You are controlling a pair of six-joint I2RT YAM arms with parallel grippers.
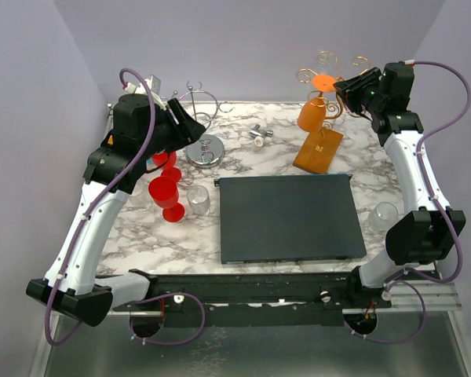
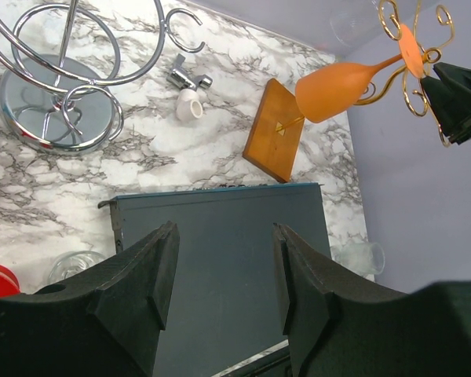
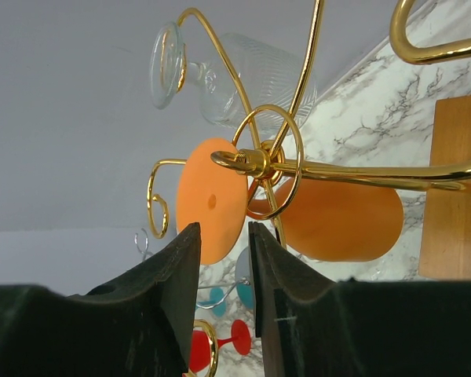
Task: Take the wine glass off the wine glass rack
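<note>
An orange wine glass hangs upside down on the gold wine glass rack (image 1: 317, 149), its round foot uppermost and its bowl (image 2: 330, 93) tilted down to the left in the left wrist view. My right gripper is partly open at the right of that foot. The foot's lower edge shows between and beyond the fingertips, but whether they touch it cannot be made out. A clear glass (image 3: 255, 82) also hangs on this rack. High over the left side, my left gripper stands open and empty.
A silver rack (image 1: 206, 151) stands at the back left. Red glasses (image 1: 164, 192) and a clear tumbler (image 1: 198, 199) are beneath the left arm. The dark flat panel (image 1: 290, 218) fills the middle; another clear glass (image 1: 383, 216) is at the right. Small metal fittings (image 1: 259, 135) lie behind the panel.
</note>
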